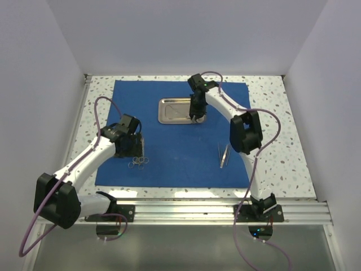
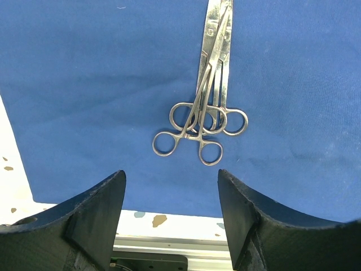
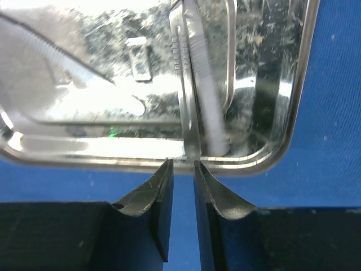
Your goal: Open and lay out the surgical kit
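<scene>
In the right wrist view, the metal tray [image 3: 271,161] holds a ridged metal handle [image 3: 184,84], a blurred flat handle [image 3: 206,84] beside it, a slanting rod [image 3: 73,65] and a small flat piece [image 3: 139,59]. My right gripper is narrowly open at the tray's near rim, its tips close to the ridged handle's end, with nothing between them. Over the cloth's left side, my left gripper stands part open and empty. Several ring-handled scissors and clamps [image 2: 210,110] lie overlapped ahead of it, apart from its fingers.
A blue cloth [image 1: 175,158] covers most of the speckled table [image 1: 279,135]. Several slim instruments [image 1: 224,156] lie side by side at the cloth's right, near my right forearm. The middle of the cloth is bare.
</scene>
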